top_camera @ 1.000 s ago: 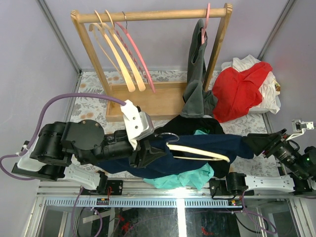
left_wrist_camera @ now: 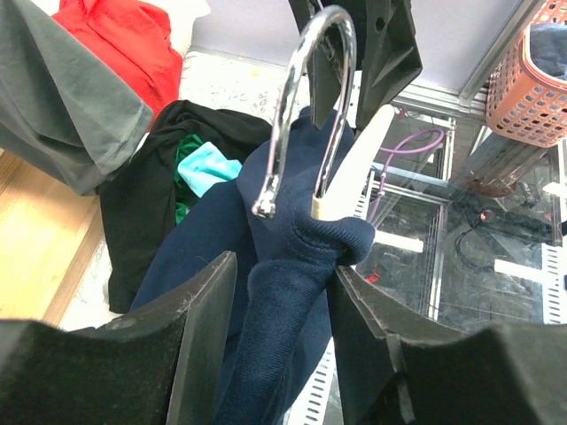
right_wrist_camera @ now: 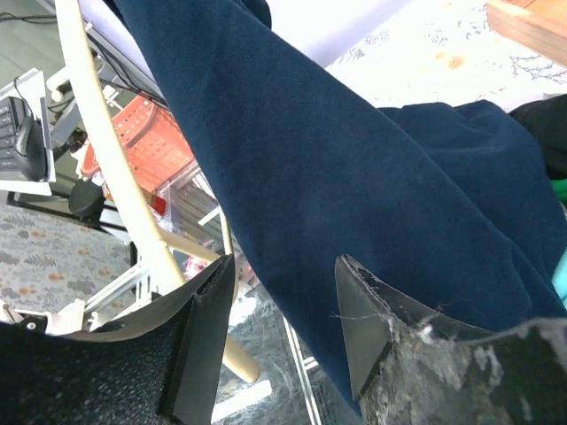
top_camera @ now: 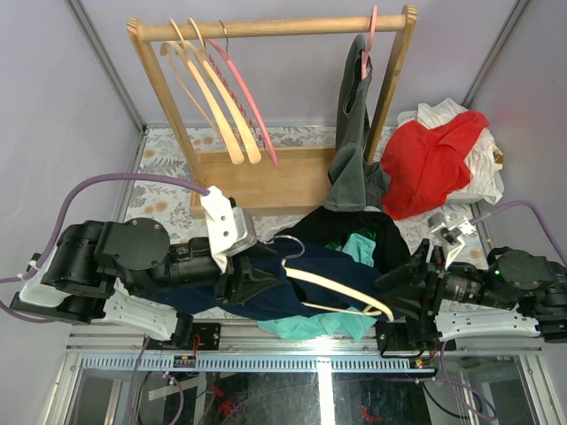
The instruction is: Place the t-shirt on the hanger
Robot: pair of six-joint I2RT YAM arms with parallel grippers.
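The navy T-shirt (top_camera: 239, 299) stretches across the front of the workspace between my two grippers. A cream wooden hanger (top_camera: 341, 288) with a metal hook (left_wrist_camera: 292, 97) slants across it. In the left wrist view the shirt's bunched fabric (left_wrist_camera: 288, 292) wraps around the hanger just below the hook. My left gripper holds a fold of that fabric between its fingers. My right gripper stands open beside the hanger's far end, with the shirt edge behind the gap between its fingers. The hanger's bar (right_wrist_camera: 124, 177) runs outside the fabric there.
A wooden rack (top_camera: 266, 27) at the back bears several hangers and a grey garment (top_camera: 353, 115). Red clothing (top_camera: 430, 164) lies at the right. Black cloth (top_camera: 390, 235) and teal cloth (top_camera: 319, 325) lie around the navy shirt.
My right gripper has moved left and toward the front, and the shirt's right end has slackened. The hanger now tilts more steeply. My left gripper shifted left.
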